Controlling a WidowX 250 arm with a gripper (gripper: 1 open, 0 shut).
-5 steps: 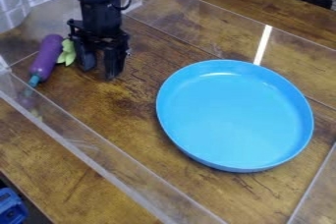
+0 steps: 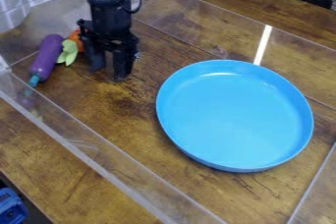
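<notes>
My dark gripper is low over the wooden table at the upper left, its fingers open. Just left of it lie a green object with pale leaves and an orange piece, partly behind the gripper. A purple object with a teal tip lies further left, apart from the gripper.
A large blue plate takes up the right half of the table. The lower middle-left of the table is clear. Transparent walls edge the workspace, and a blue object sits at the bottom left corner.
My gripper has shifted slightly, and more of the orange piece and green object now shows beside it. The purple object and plate have stayed in place.
</notes>
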